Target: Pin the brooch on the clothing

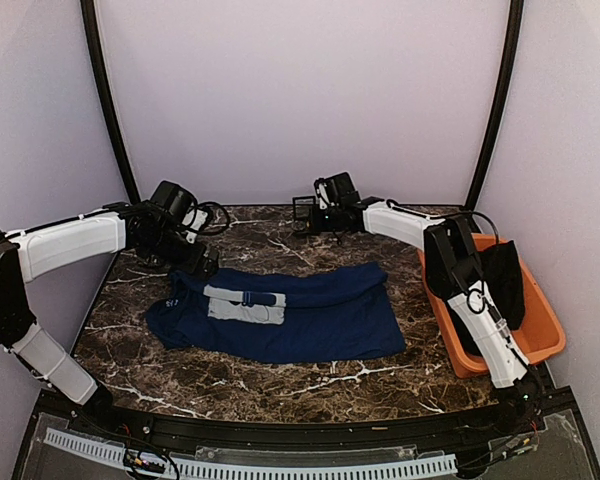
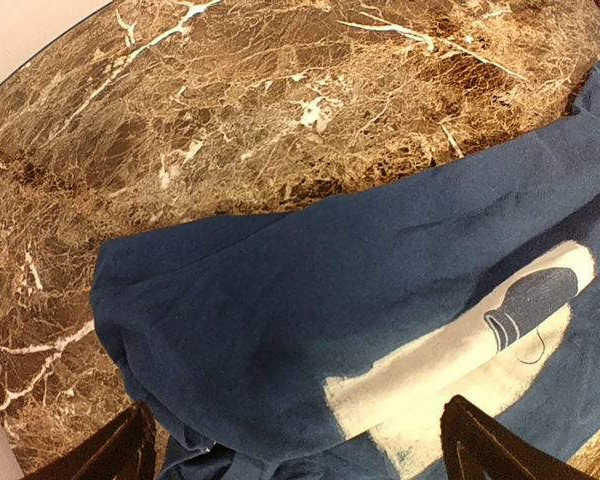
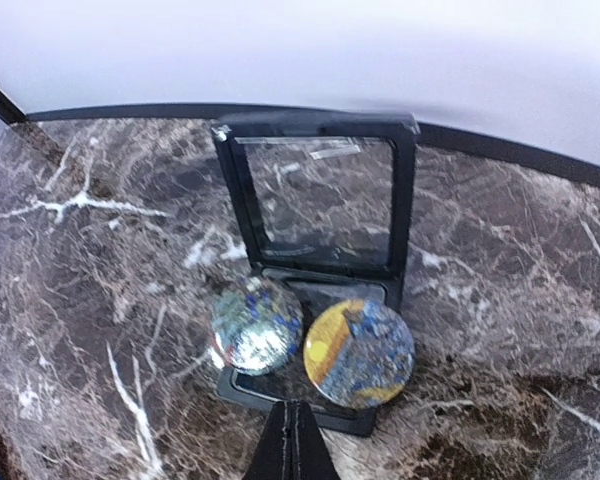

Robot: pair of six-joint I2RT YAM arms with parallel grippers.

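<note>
Two round brooches lie in an open black case [image 3: 242, 205] at the back of the table. In the right wrist view, one brooch [image 3: 358, 355] is yellow and blue, and the other [image 3: 256, 325] is green with blue flowers, partly washed out by glare. My right gripper is shut with nothing between its fingertips, at the case's front edge; both brooches are outside them. Dark blue clothing [image 1: 330, 325] with a pale patch [image 2: 420, 375] is spread on the table. My left gripper stands open over its left end, fingers wide apart.
An orange bin [image 1: 542, 330] holding dark cloth stands at the right, below the right arm. The case's clear lid stands raised close to the back wall [image 3: 380, 60]. Bare marble table [image 1: 280, 392] lies in front of the clothing.
</note>
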